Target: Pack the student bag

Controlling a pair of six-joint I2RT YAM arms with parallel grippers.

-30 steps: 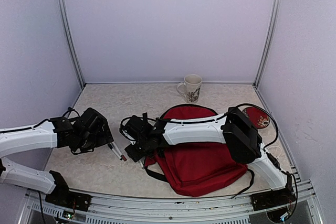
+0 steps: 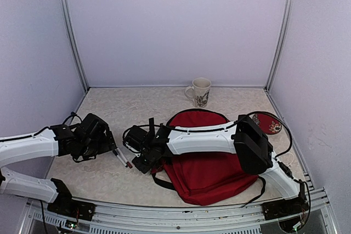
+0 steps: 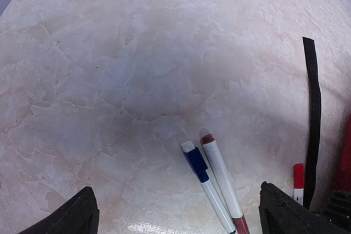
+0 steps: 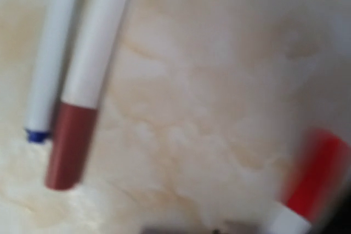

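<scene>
The red bag (image 2: 208,173) lies flat at the table's front centre-right, partly hidden by my right arm. Two pens lie side by side on the table, a blue-capped marker (image 3: 216,204) and a marker with a brownish-red cap (image 3: 222,176). My left gripper stands open above the table, empty. A marker with a bright red cap (image 3: 298,176) is close to my right gripper (image 2: 141,168), left of the bag. In the right wrist view this red cap (image 4: 318,171) is blurred at the lower right; whether the fingers grip it cannot be made out.
A patterned mug (image 2: 201,92) stands at the back. Near the right wall is a round red item (image 2: 267,124). A black strap (image 3: 313,113) lies on the table beside the bag. The back left is clear.
My right gripper shifted slightly. The left arm, bag and mug have hardly moved.
</scene>
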